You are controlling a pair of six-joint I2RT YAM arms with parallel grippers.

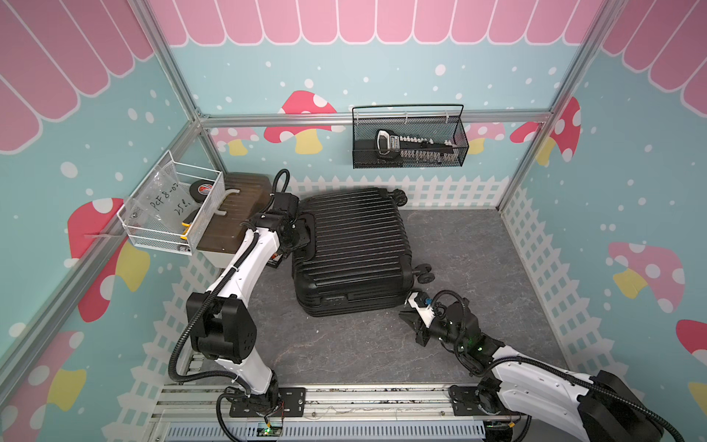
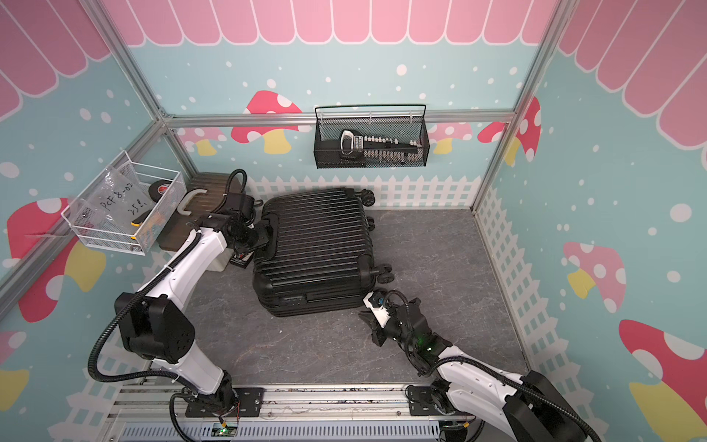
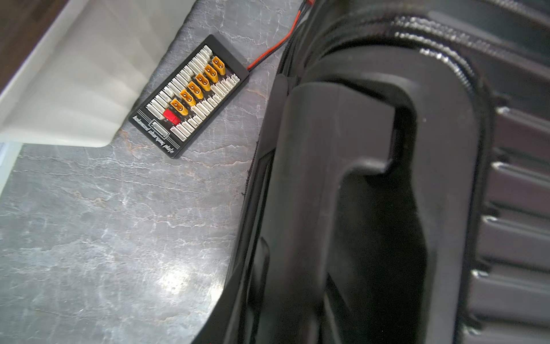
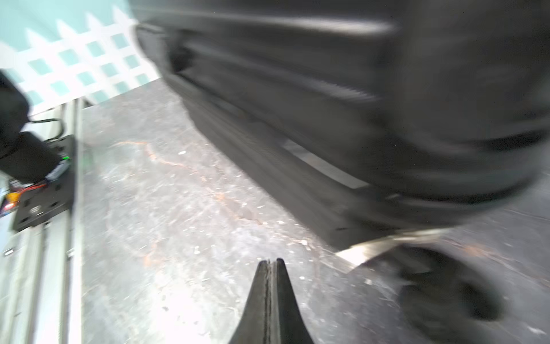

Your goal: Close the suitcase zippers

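A black ribbed suitcase (image 1: 357, 239) lies flat on the floor, its wheels toward the right. My left gripper (image 1: 300, 237) is at the handle side, shut on the suitcase's handle (image 3: 303, 200); its fingers are mostly hidden behind the handle in the left wrist view. By the near right corner, next to a wheel (image 1: 423, 273), my right gripper is shut with nothing between its fingertips, low in front of the suitcase side. That side looks blurred in the right wrist view, and no zipper pull can be made out there.
A charging board (image 3: 189, 94) with a red wire lies on the floor beside the handle side. A brown-topped box (image 1: 239, 199) and a white wire basket (image 1: 173, 213) stand left. A black basket (image 1: 409, 140) hangs behind. Floor is free right and in front.
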